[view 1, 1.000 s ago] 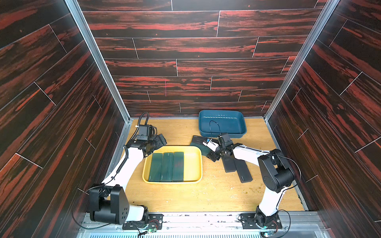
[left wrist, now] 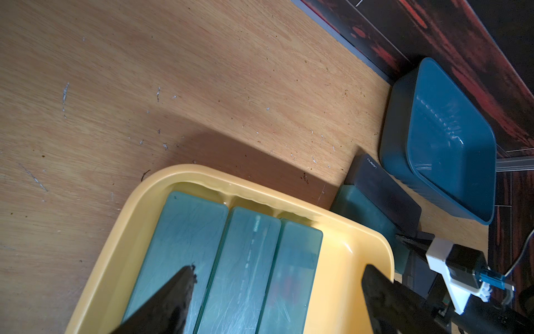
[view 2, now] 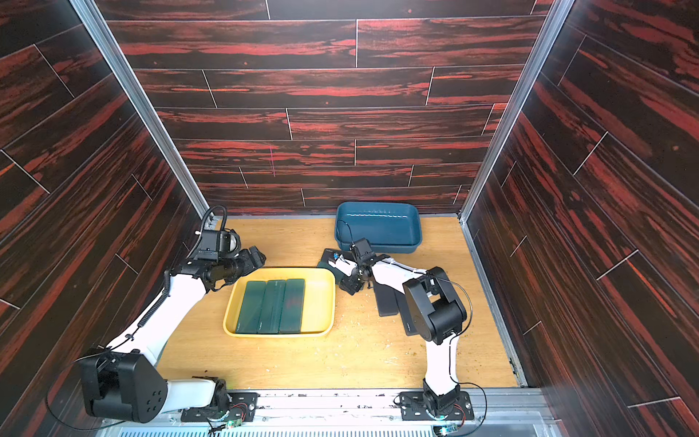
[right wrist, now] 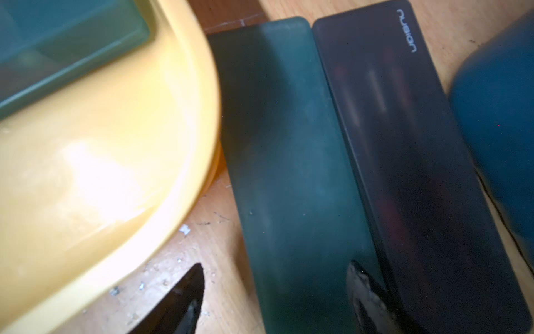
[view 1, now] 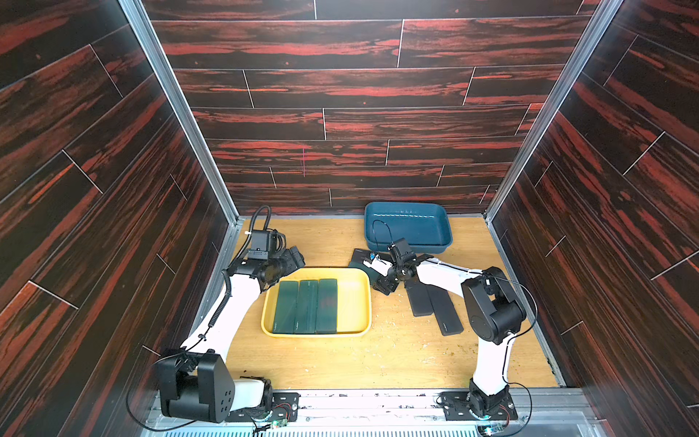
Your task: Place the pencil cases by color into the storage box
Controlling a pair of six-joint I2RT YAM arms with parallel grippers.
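Note:
Three dark green pencil cases lie side by side in the yellow storage box. Another green case lies on the table against the box's right rim, with a black case close along its other side. My right gripper is open over the loose green case, its left finger beyond the case's near edge and its right finger over the side next to the black case. Contact cannot be told. Above the far left of the yellow box, my left gripper stands open and empty.
An empty blue box stands at the back, just behind the black case. Two more black cases lie under and in front of the right forearm. Bare table shows at the front and behind the yellow box.
The right gripper has moved a little left, towards the yellow box and over the loose green case. My left arm has shifted only slightly at the elbow; the cases have not moved.

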